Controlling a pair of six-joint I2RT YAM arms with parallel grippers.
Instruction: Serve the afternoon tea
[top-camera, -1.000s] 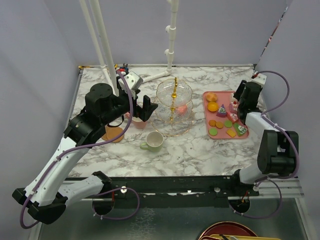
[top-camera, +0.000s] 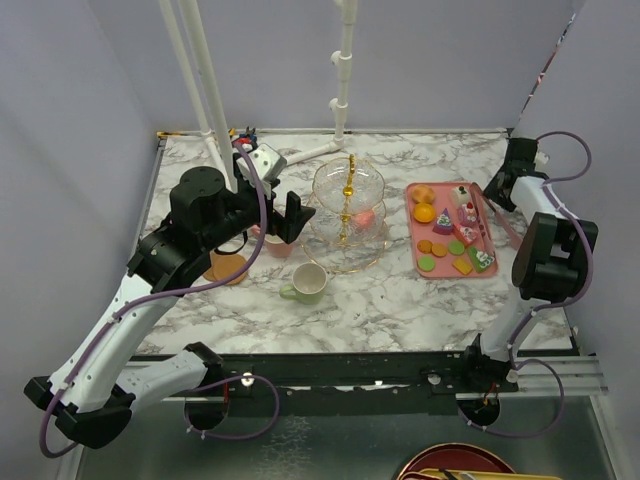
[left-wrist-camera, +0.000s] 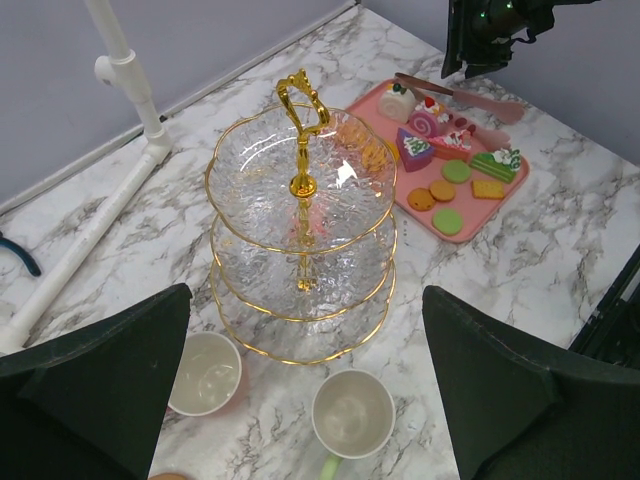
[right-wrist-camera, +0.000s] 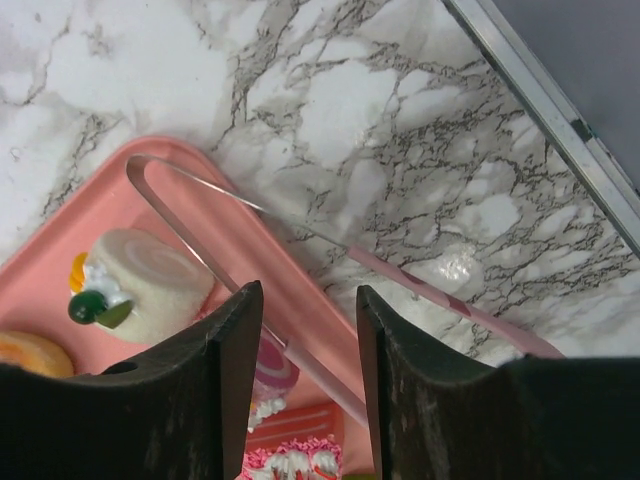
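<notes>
Pink tongs (right-wrist-camera: 420, 285) lie along the right side of the pink tray (top-camera: 450, 268), one arm over the cakes, the other outside. The tray holds several toy pastries, among them a white roll cake (right-wrist-camera: 160, 280). My right gripper hangs above the tongs, fingers apart with a gap between them. My left gripper stands open, empty, facing the gold-rimmed three-tier stand (left-wrist-camera: 300, 180), which has a pink item inside. A green-handled mug (top-camera: 310, 285) stands in front of the stand, and a pink cup to the left of the stand.
A round wooden piece (top-camera: 226, 270) lies at the left. White pipes (left-wrist-camera: 90, 230) run along the back left. The wall (top-camera: 590, 100) is close on my right arm's side. The front middle of the marble table (top-camera: 390, 320) is clear.
The right arm has moved right, off the tray. The left arm stays still.
</notes>
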